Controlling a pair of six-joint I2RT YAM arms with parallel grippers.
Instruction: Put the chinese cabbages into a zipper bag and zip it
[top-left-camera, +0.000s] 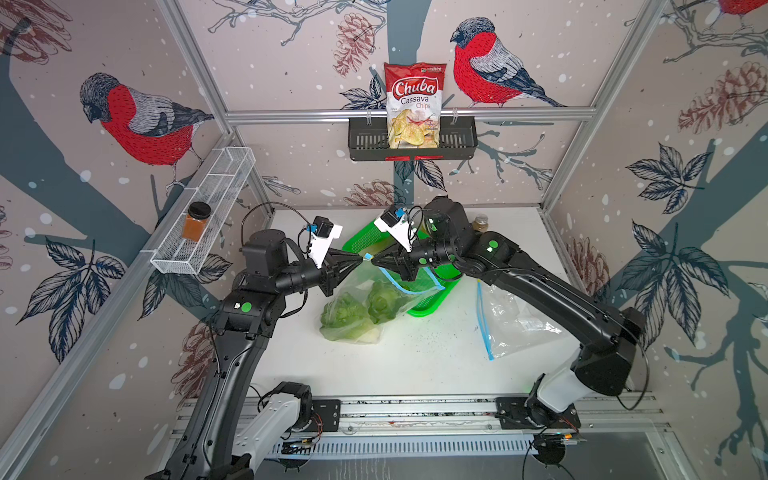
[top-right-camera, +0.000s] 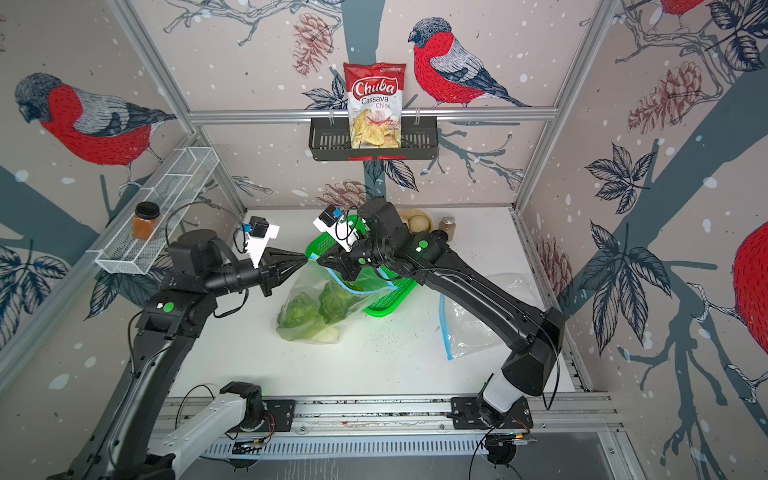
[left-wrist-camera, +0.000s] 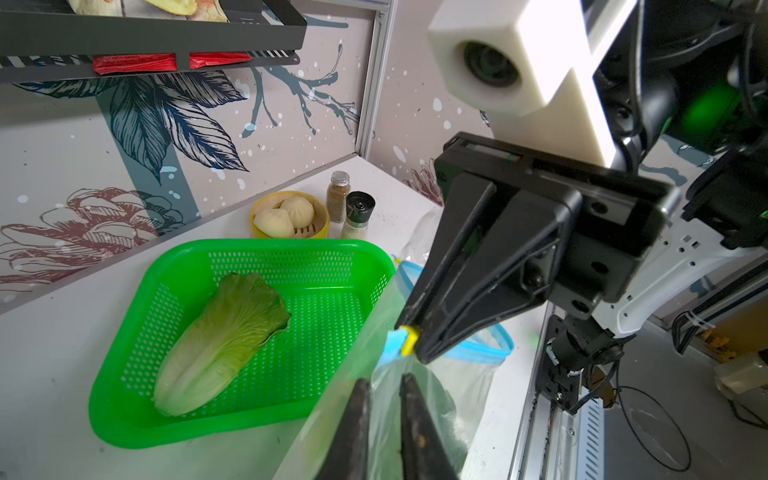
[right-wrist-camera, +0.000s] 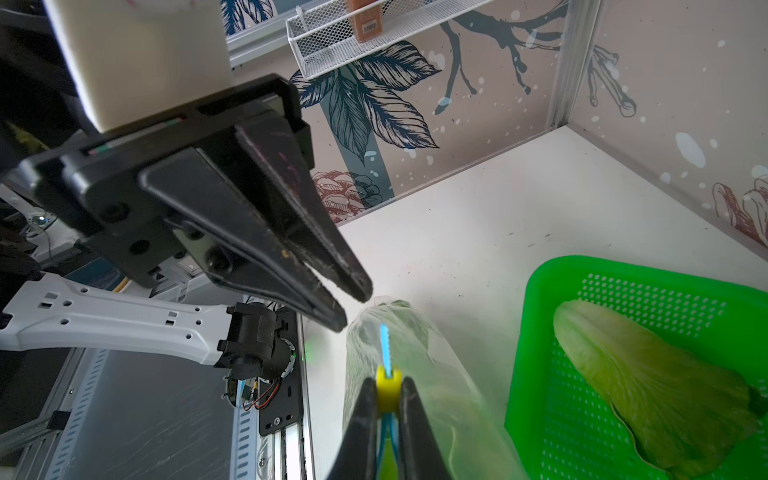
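Note:
A zipper bag (top-left-camera: 348, 316) with green cabbages inside rests on the table, its blue-zipped top raised between the grippers. My right gripper is shut on the bag's yellow slider and blue zipper. My left gripper is just left of it at the bag's top; its fingertips are blurred, and whether anything is between them is unclear. A chinese cabbage (left-wrist-camera: 220, 344) lies in the green basket (left-wrist-camera: 120, 400) behind the bag.
An empty zipper bag (top-left-camera: 512, 320) lies at the right. A yellow bowl (left-wrist-camera: 264, 208) and spice jars (left-wrist-camera: 337, 196) stand at the back. The table's back left is clear.

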